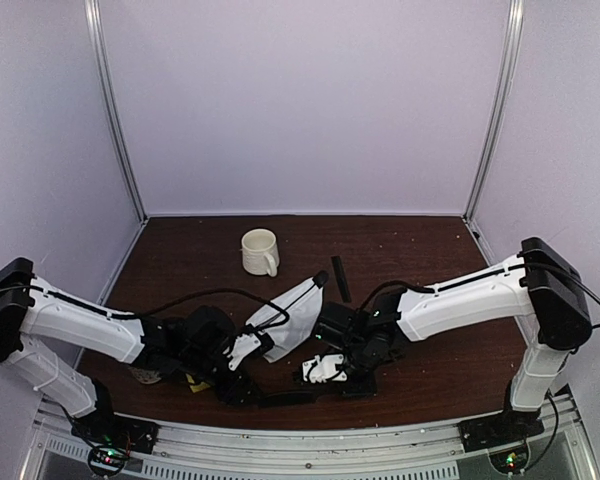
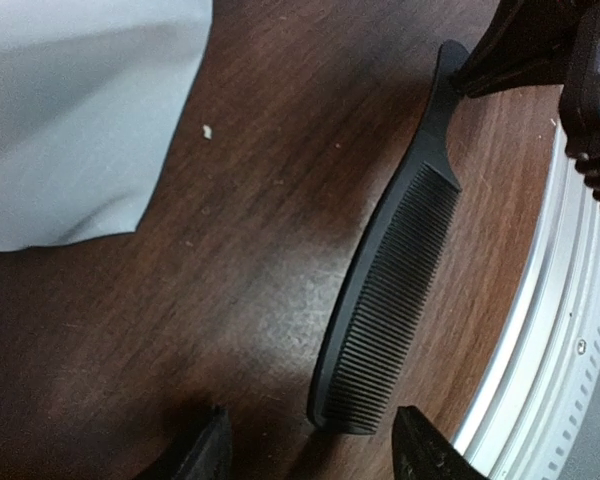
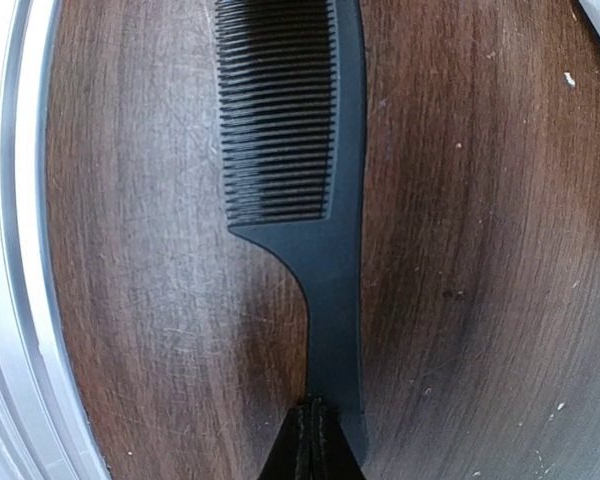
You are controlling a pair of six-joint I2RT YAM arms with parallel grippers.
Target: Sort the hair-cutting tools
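A black tail comb [image 2: 380, 310] lies flat along the table's front edge. In the left wrist view my open left gripper is at the toothed end, nothing held. My right gripper is shut at the handle [image 3: 332, 320], its tips on or against it; nothing shows gripped between them. A white cloth or pouch [image 1: 290, 325] lies behind the grippers. A second black strip [image 1: 340, 280], likely another comb, lies behind it to the right.
A white mug [image 1: 259, 250] stands at the back middle. A yellow item [image 1: 196, 385] is partly hidden under the left arm. The metal rail [image 2: 575, 370] runs along the front edge. The table's back is largely clear.
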